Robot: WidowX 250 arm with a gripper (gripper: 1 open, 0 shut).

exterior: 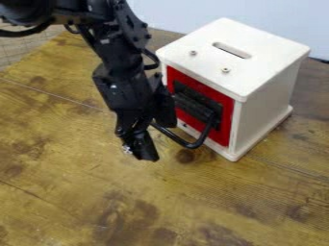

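Note:
My black gripper (pixel 139 142) points down just left of a white wooden box (pixel 264 82) with a red front panel (pixel 221 135). A dark fixture (pixel 198 104) sits in the red panel, partly hidden by the arm, and a black looped tube runs below it in front of the box. The fingertips are low over the wooden table, and I cannot tell whether they are open or shut.
The wooden table (pixel 77 192) is clear at the left and in the foreground. A pale wall stands behind the box, and a light mat lies at the far upper left.

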